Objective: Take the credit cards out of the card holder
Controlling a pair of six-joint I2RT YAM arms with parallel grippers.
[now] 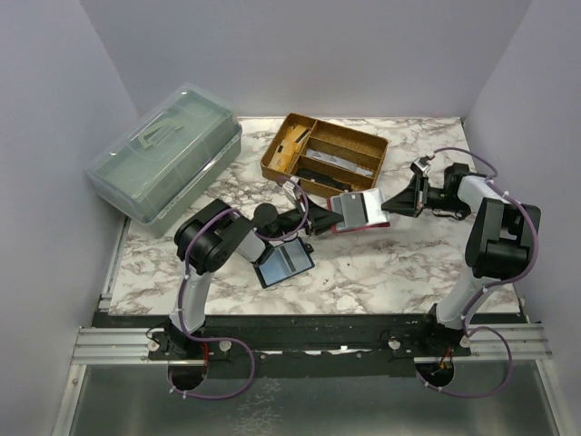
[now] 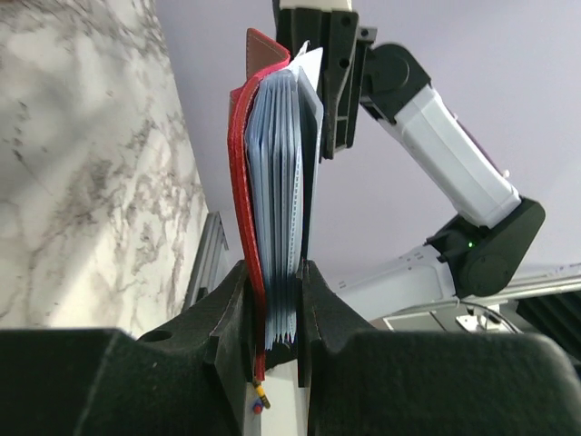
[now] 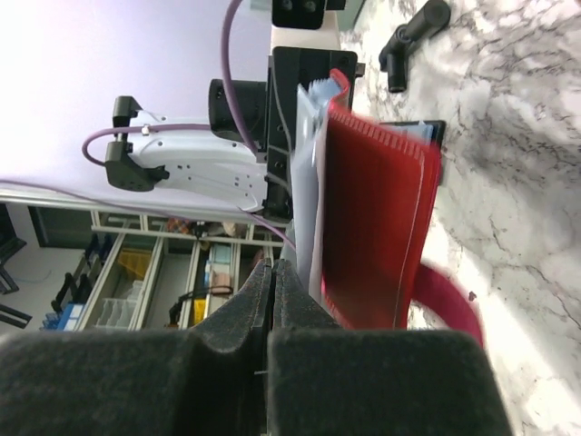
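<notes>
My left gripper (image 1: 327,219) is shut on the red card holder (image 2: 245,163), held above the marble table with its pale sleeves (image 2: 277,182) edge-on in the left wrist view. From above it shows grey and white faces (image 1: 350,209) with red edges. My right gripper (image 1: 392,206) is at the holder's right end; in the right wrist view its fingertips (image 3: 290,291) are shut beside the white sleeve and red flap (image 3: 368,218), with nothing clearly between them.
A brown compartment box (image 1: 379,143) stands behind, a translucent green case (image 1: 163,145) at the back left. A grey-blue flat item (image 1: 272,271) lies under the left arm. The front right of the table (image 1: 399,282) is clear.
</notes>
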